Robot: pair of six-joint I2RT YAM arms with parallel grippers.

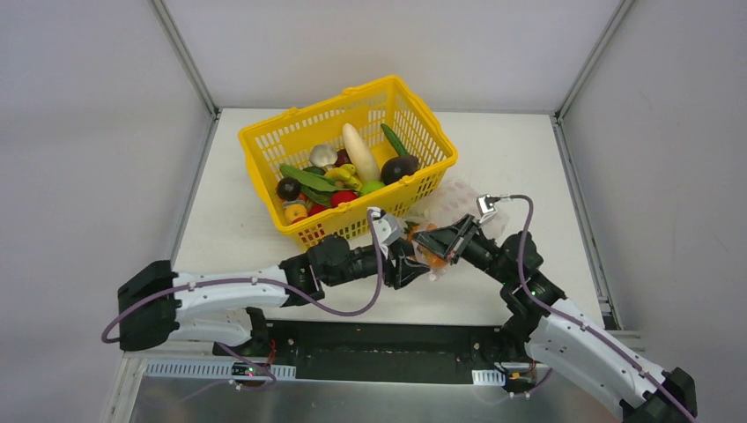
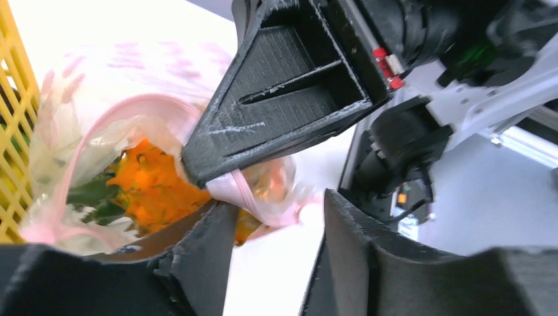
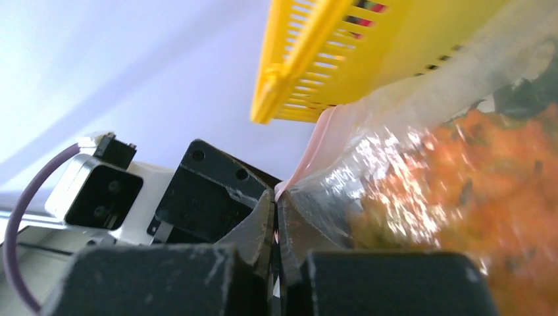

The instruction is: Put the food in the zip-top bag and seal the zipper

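The clear zip top bag (image 1: 462, 198) with pink dots holds an orange spiky food (image 2: 154, 178) and something dark green, beside the yellow basket. My right gripper is shut on the bag's pink zipper edge (image 3: 306, 155), which runs up from its fingertips. My left gripper stands part open just below that edge in the left wrist view, facing the right gripper's fingers. Both grippers meet over the bag's near end in the top view, where the contact is partly hidden.
The yellow basket (image 1: 264, 150) of produce stands at the back, close behind the bag. White table (image 1: 211, 220) is clear at left and at right behind the bag. The table's front edge lies just below the grippers.
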